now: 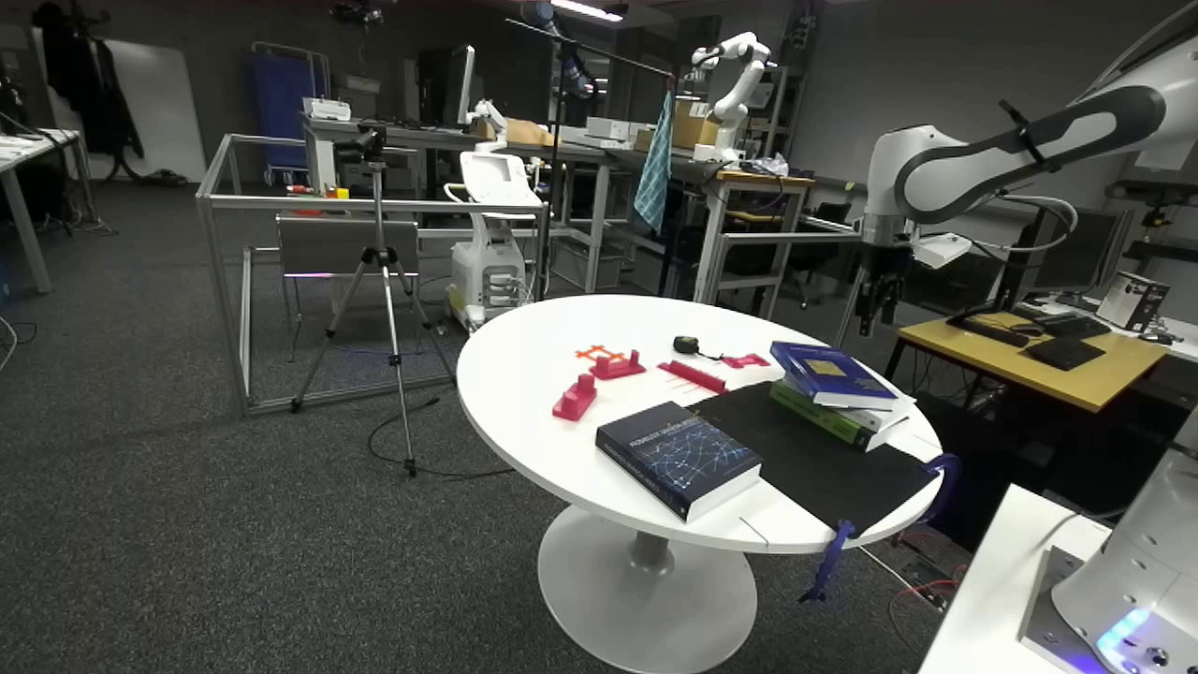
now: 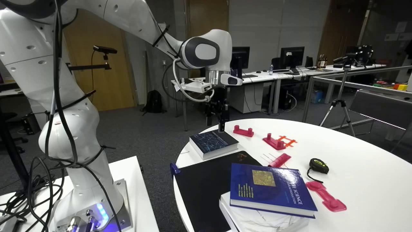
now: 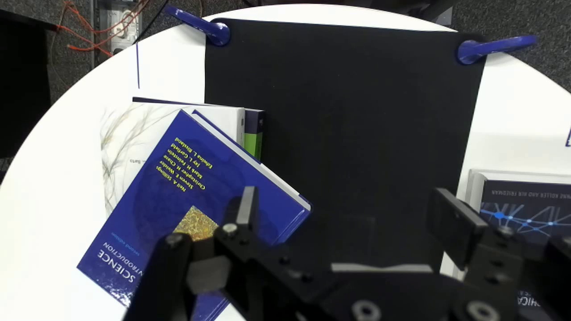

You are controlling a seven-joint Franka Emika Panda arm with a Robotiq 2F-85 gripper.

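My gripper hangs above the round table, its fingers wide apart and the black mat [image 3: 369, 107] and a corner of the blue book visible below the gap. In exterior view 2 the gripper [image 2: 216, 125] is dark, points straight down and touches nothing that I can make out. A blue book [image 2: 270, 189] lies askew on top of a stack, over a white book [image 3: 142, 133] and a green one [image 1: 825, 416]. Across the mat, a thick dark book [image 1: 679, 455] with a blue network pattern lies flat by itself. In the wrist view my fingers hide parts of the blue book and the dark book.
Pink printed parts [image 1: 576, 398], an orange frame [image 1: 598, 354] and a tape measure [image 2: 319, 165] lie on the white tabletop [image 2: 370, 181]. Blue clamps [image 3: 208, 26] hold the mat at the table's edge. Much of the tabletop beyond the pink parts is bare.
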